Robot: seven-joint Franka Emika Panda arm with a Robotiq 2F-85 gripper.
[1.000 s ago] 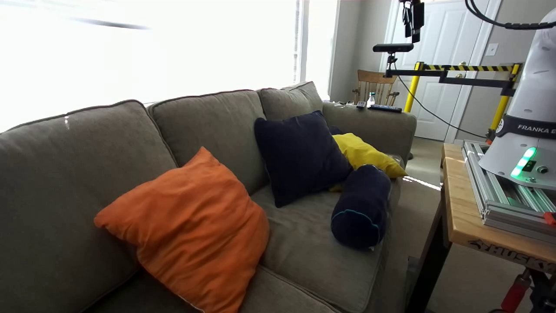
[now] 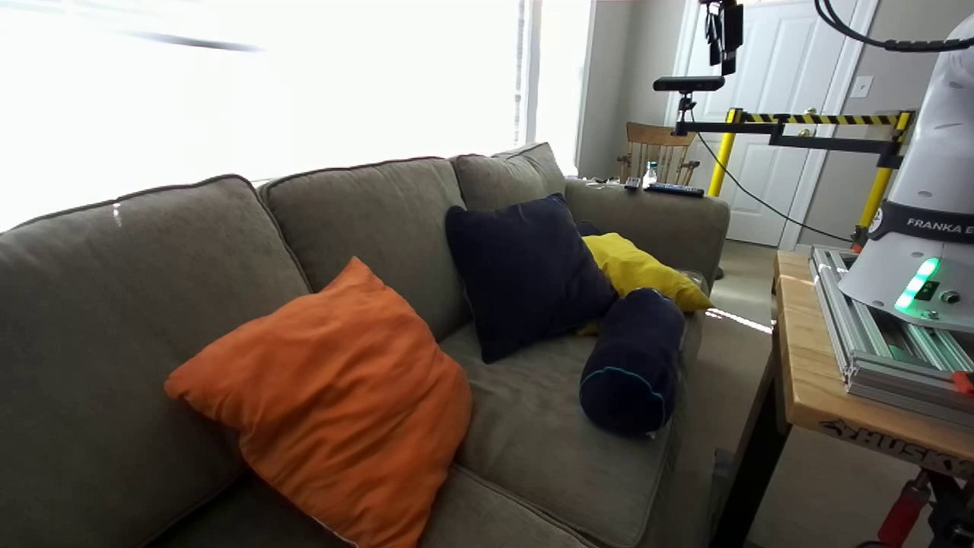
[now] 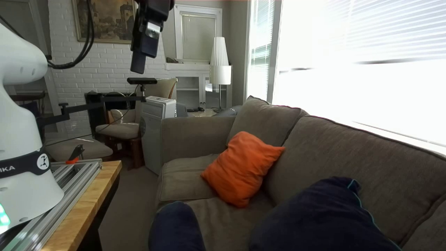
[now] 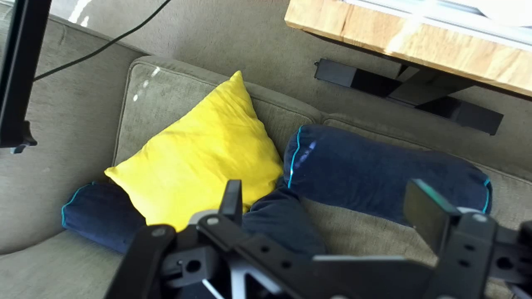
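Note:
My gripper is open over the couch, its two fingers wide apart with nothing between them. In the wrist view a yellow pillow (image 4: 199, 154) lies on the seat, beyond the left finger. A dark blue bolster (image 4: 374, 169) lies along the front of the seat, touching the yellow pillow's side. Part of a dark blue square pillow (image 4: 282, 219) shows below, mostly hidden by the gripper; it leans on the backrest in exterior view 1. An orange pillow (image 2: 338, 402) rests against the backrest at the couch's other end. In exterior view 2 the gripper (image 3: 144, 54) hangs high above the seat.
Facing the couch stands a wooden table (image 2: 813, 365) carrying the arm's base. A camera on a stand (image 2: 689, 84) and its cable (image 4: 107, 45) are near the armrest (image 2: 657, 224). Seat space is clear between the orange pillow and the bolster.

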